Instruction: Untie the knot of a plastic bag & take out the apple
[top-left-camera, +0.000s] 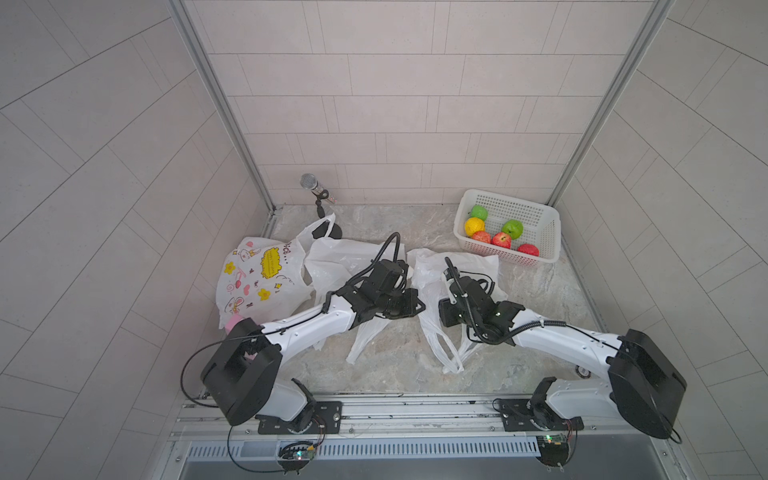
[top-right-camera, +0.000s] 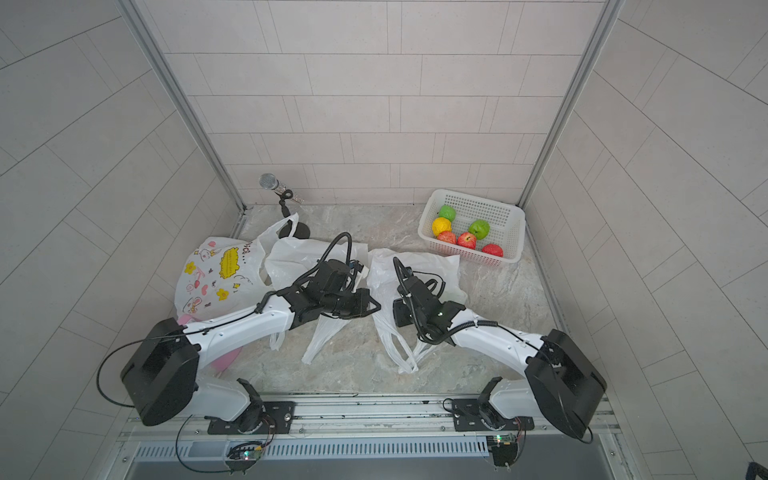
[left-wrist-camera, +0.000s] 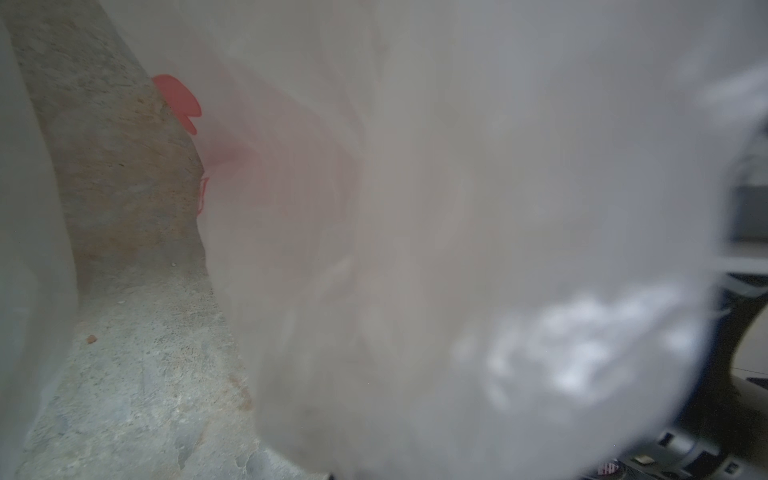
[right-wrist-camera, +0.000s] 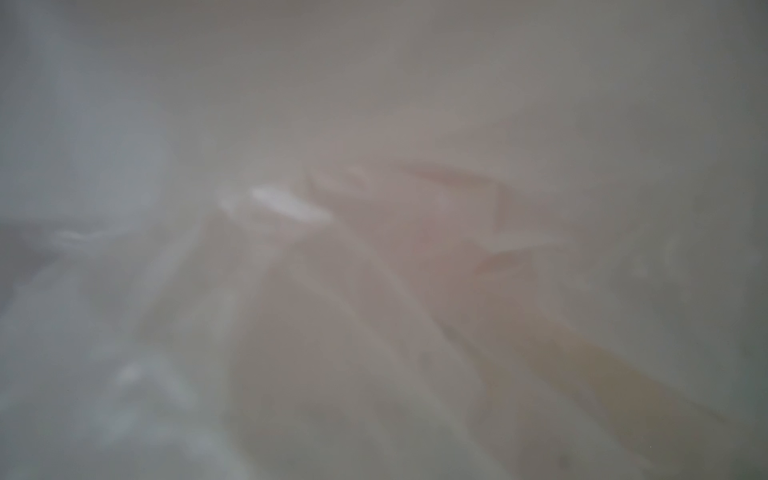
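Note:
A white plastic bag (top-left-camera: 436, 272) lies at mid-table, its handles (top-left-camera: 453, 364) trailing toward the front. At its left edge, my left gripper (top-left-camera: 421, 305) looks shut; whether thin film is pinched there is unclear. My right gripper (top-left-camera: 448, 313) is over the bag's mouth, and whether it is open or shut cannot be made out. No fruit shows in this bag now. Translucent film (left-wrist-camera: 448, 240) fills most of the left wrist view, hiding those fingertips. Blurred, wrinkled plastic (right-wrist-camera: 360, 264) covers the whole right wrist view, with a faint pinkish-orange tint.
A white basket (top-left-camera: 548, 214) at the back right holds several fruits. Another white bag (top-left-camera: 344, 254) and a printed bag (top-left-camera: 240, 276) lie to the left, near a microphone (top-left-camera: 310, 184) on a stand. The front of the table is mostly bare.

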